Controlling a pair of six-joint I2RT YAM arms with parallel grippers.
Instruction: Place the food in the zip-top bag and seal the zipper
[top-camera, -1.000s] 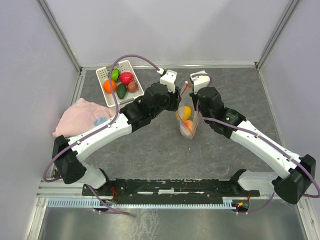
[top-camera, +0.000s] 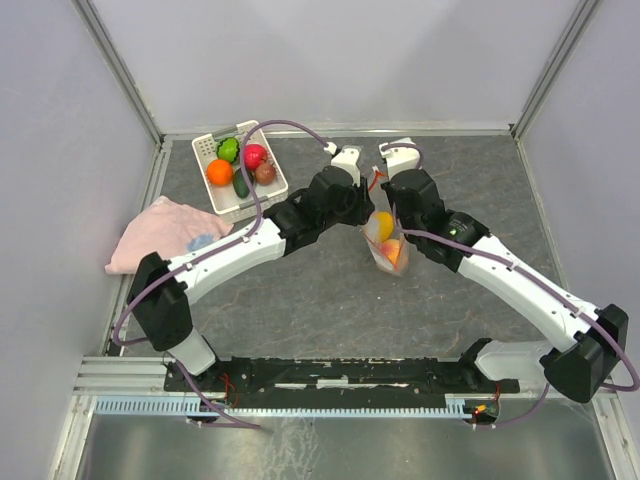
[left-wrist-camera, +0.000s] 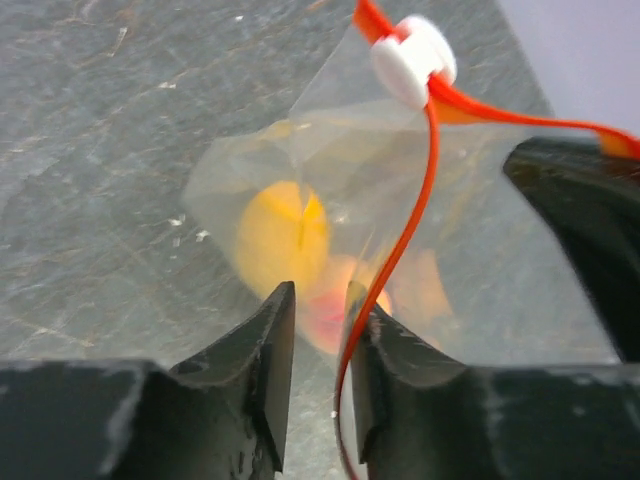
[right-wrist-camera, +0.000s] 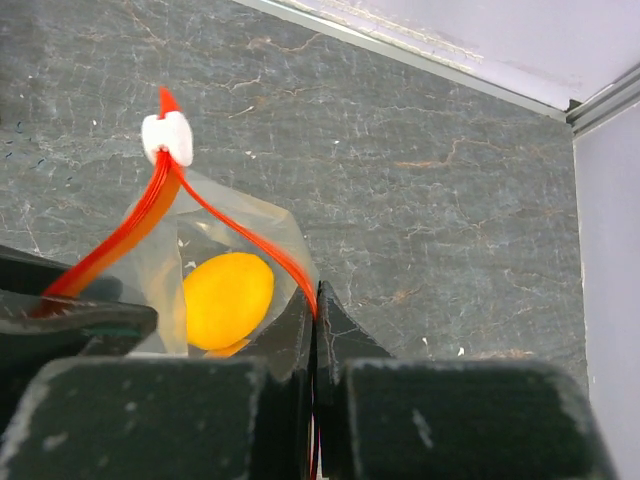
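The clear zip top bag with an orange zip edge hangs between my grippers, holding a yellow food piece and an orange-pink one. A white slider sits on the zip at the far end of its mouth. My right gripper is shut on one side of the zip edge, which runs in between its fingertips. On the other side, my left gripper stands part open, the orange strip passing between or just beside its fingers; whether they touch it I cannot tell.
At the back left stands a white basket with several fruits and vegetables. A pink cloth lies at the left edge. The grey table is clear in front of the bag and to the right.
The bag hangs slightly further right than it did about a second ago.
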